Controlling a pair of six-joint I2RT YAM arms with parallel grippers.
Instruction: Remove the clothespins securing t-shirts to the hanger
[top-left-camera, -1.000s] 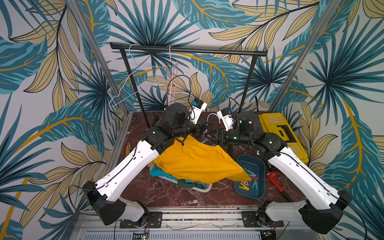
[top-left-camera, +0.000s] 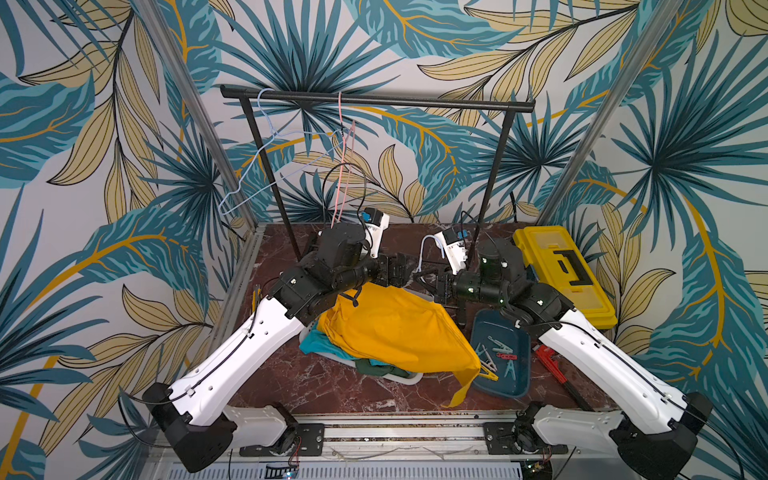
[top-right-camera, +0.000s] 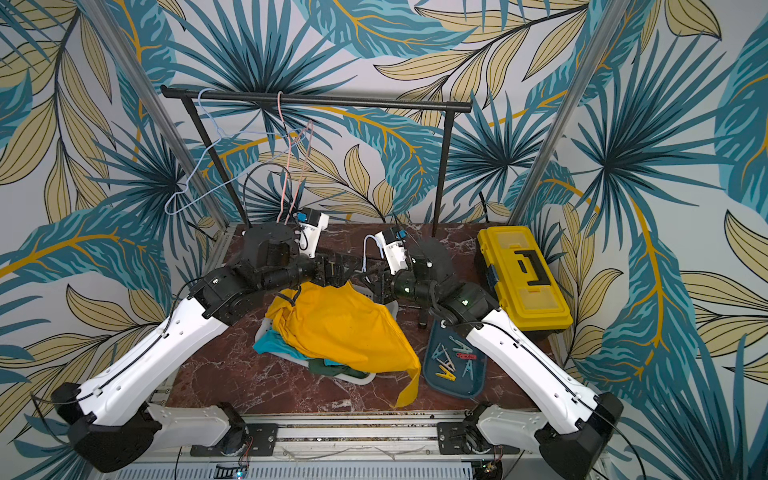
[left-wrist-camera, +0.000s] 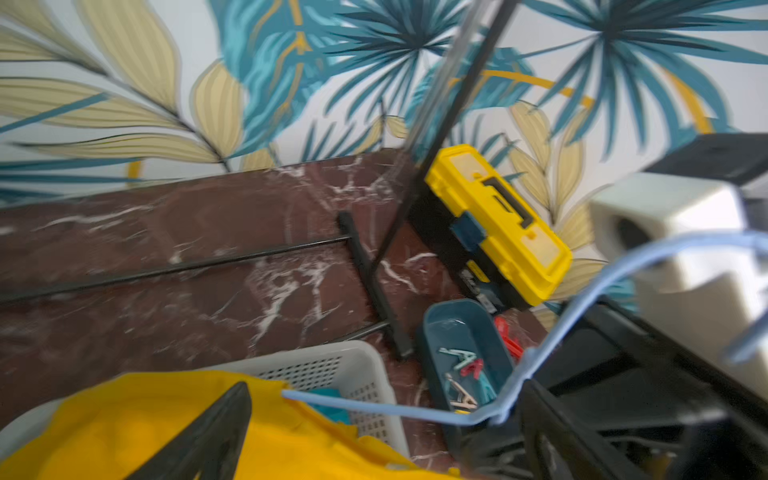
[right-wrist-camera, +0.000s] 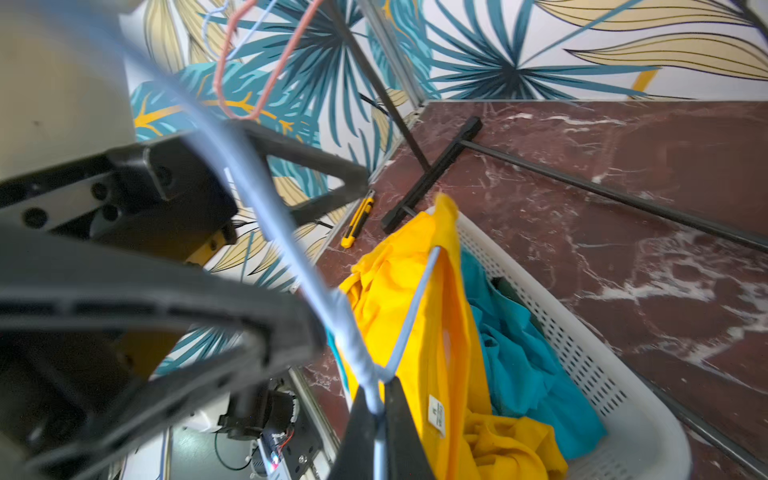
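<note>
A light-blue hanger (left-wrist-camera: 593, 285) runs across between my two grippers, its hook raised near the right one. My right gripper (top-left-camera: 432, 285) is shut on it; in the right wrist view the hanger (right-wrist-camera: 345, 328) passes between the fingertips. My left gripper (top-left-camera: 396, 270) is open, facing the right one. The yellow shirt (top-left-camera: 395, 332) lies draped over the white basket (right-wrist-camera: 608, 384) on teal cloth (right-wrist-camera: 520, 368). Several clothespins (top-left-camera: 505, 357) lie in a blue tray (top-left-camera: 518, 380) at the right.
Empty blue (top-left-camera: 237, 192) and pink hangers (top-left-camera: 344, 176) hang on the black rack (top-left-camera: 432, 104). A yellow toolbox (top-left-camera: 564, 280) stands at the back right, with a red tool (top-left-camera: 550, 364) beside the tray. Bare table shows at the back.
Both arms have shifted, the left gripper moving slightly left and down. The yellow shirt's right end has slid down off the tray toward the front edge.
</note>
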